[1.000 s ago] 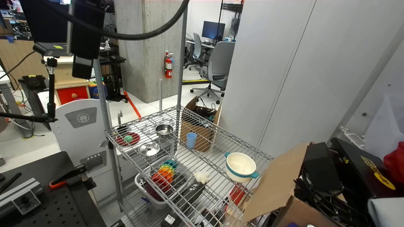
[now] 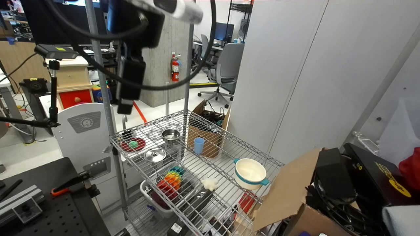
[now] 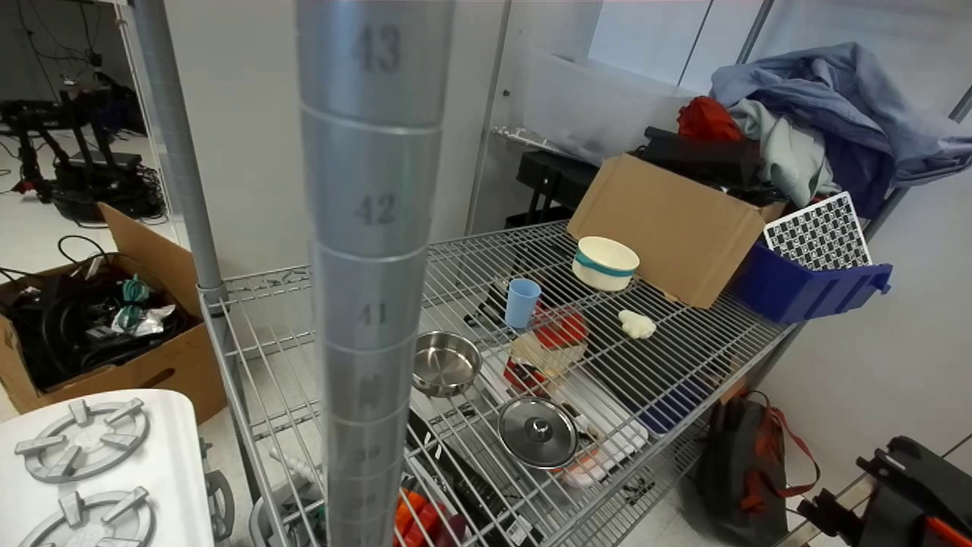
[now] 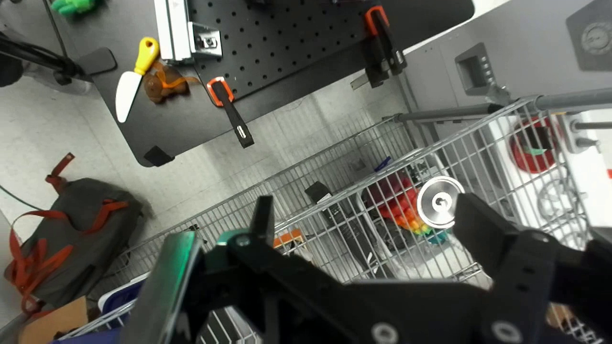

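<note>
High over the wire shelf, my gripper [image 2: 126, 107] hangs seen from the side. In the wrist view, its fingers stand wide apart and the gripper is open, nothing between them. Below, the shelf carries a steel lid [image 4: 440, 201] with a knob, close by the right finger in that view. A small steel pot [image 3: 446, 364], a light blue cup [image 2: 199, 145], a cream pot with teal handles [image 2: 250, 171] and a white lumpy piece [image 3: 635, 324] also rest on the shelf. All lie well below the gripper and apart from it.
A grey upright post [image 2: 103, 78] rises at the shelf's corner near the arm. An open cardboard box [image 2: 289, 192] crowds the shelf's far end. The black workbench [image 4: 275, 106] holds clamps and a yellow-handled knife [image 4: 135, 78]. Bare wire separates the shelf items.
In exterior view 1, the gripper has moved right and lower, and more of the arm and its cable has come into view. The things on the shelf have not moved.
</note>
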